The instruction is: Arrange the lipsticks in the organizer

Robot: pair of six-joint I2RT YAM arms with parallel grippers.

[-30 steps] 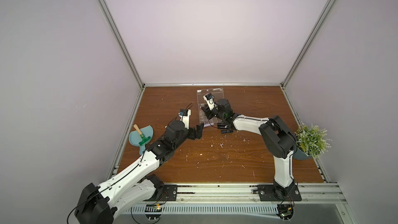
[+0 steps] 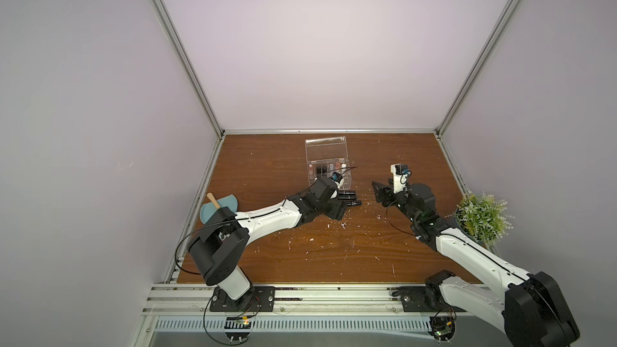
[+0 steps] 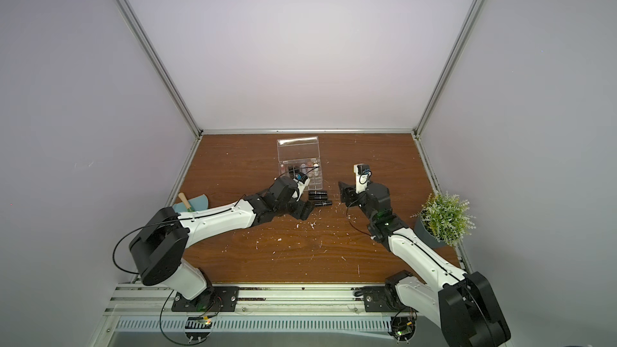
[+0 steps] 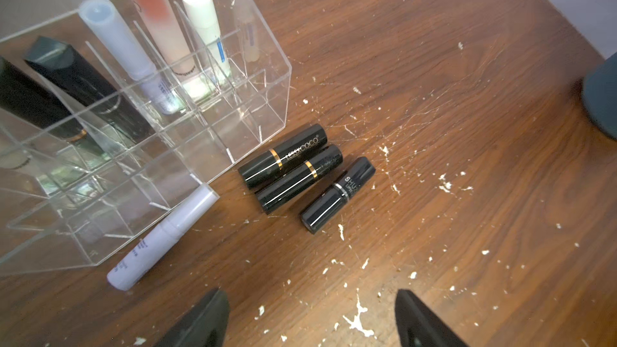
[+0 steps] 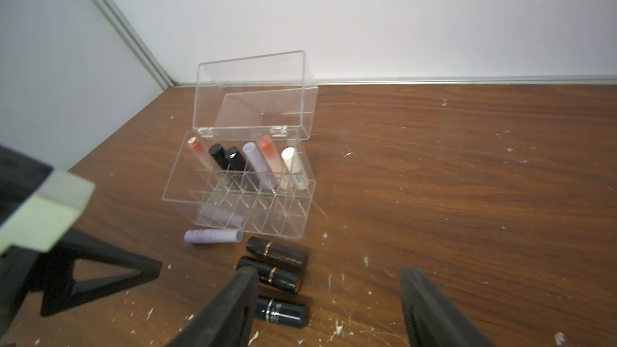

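Observation:
The clear organizer [image 5: 244,202] stands with its lid open at the back. Its rear row holds several tubes, among them a white one [image 4: 204,19], a coral one [image 4: 157,16], a lilac one [image 4: 125,38] and a black one [image 4: 90,80]. Along its front lies another lilac tube [image 4: 164,236] on the table. Three black lipsticks lie side by side: a gold-banded one [image 4: 282,156], a second gold-banded one [image 4: 299,178] and a silver-banded one [image 4: 337,194]. My left gripper is open and empty, near them. My right gripper is open and empty, apart on the right.
A blue dustpan [image 2: 226,203] lies at the left edge, partly behind my left arm. A potted plant [image 2: 483,215] stands at the right edge. White flecks [image 4: 356,315] dot the table. The table's right rear is clear.
My right arm has withdrawn rightward from over the organizer. My left arm has swung right, its gripper now near the black lipsticks and covering part of the organizer's front.

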